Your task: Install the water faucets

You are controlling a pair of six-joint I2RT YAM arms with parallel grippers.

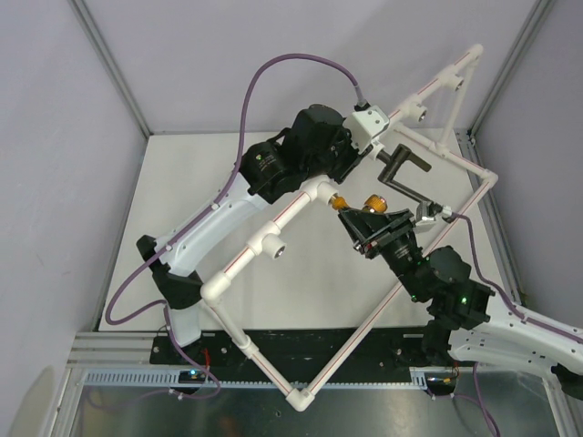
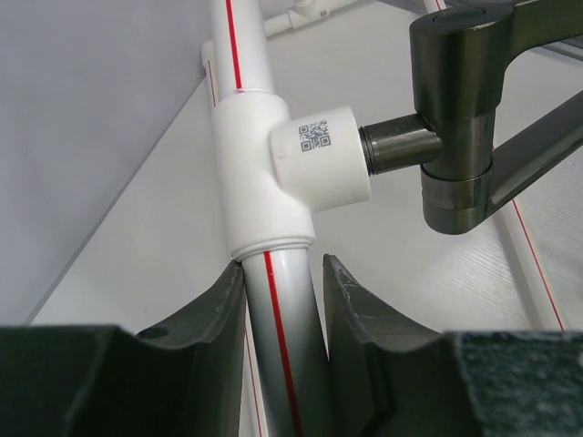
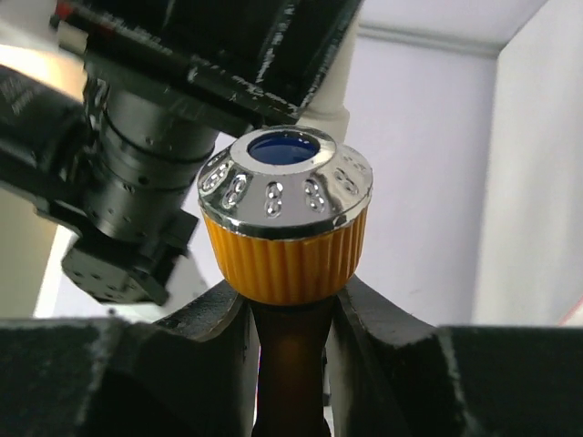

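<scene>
My left gripper (image 1: 355,150) is at the upper rail of the white pipe frame (image 1: 291,208); in the left wrist view its fingers are part open around the red-striped pipe (image 2: 284,346), below a white tee (image 2: 314,159) with a dark faucet fitting (image 2: 455,164). My right gripper (image 1: 369,228) is shut on an orange faucet (image 3: 287,259) with a chrome cap and blue centre, just in front of an empty tee.
Another white tee (image 1: 271,244) sits lower on the near rail. A dark faucet handle (image 1: 401,164) extends right from the upper tee. The back panel shows bare around the frame.
</scene>
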